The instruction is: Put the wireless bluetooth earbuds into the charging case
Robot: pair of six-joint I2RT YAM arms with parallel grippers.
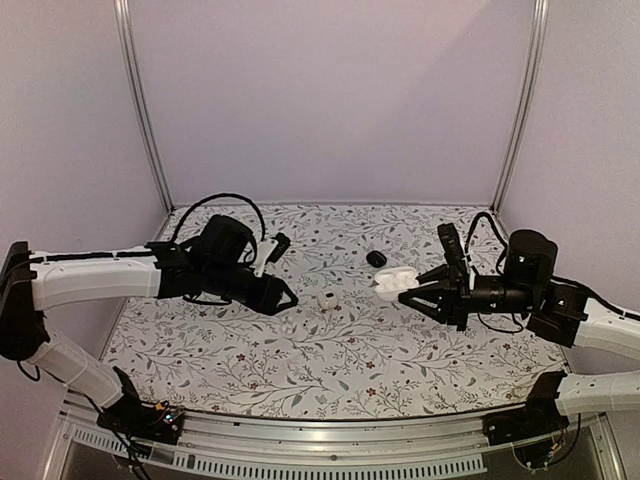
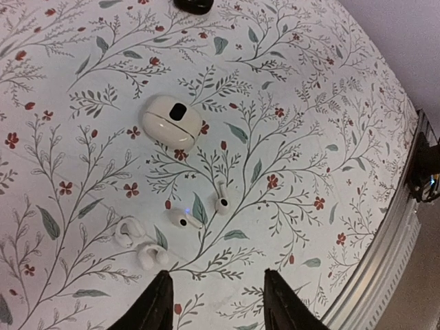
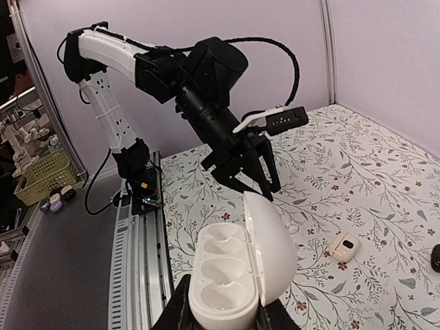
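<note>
My right gripper is shut on the white charging case (image 3: 223, 275), held in the air with its lid raised and its hollows facing up; it shows at right of centre in the top view (image 1: 395, 282). My left gripper is parted, empty, above the table at the left. Below it in the left wrist view lie two small white earbuds (image 2: 221, 204) with dark dots, one showing a blue light, and two white looped pieces (image 2: 127, 232).
A cream rounded case (image 2: 172, 127) with a black spot lies mid-table, a black oval object (image 1: 376, 258) behind it. The flowered table (image 1: 230, 370) is otherwise clear, bounded by walls and a front rail.
</note>
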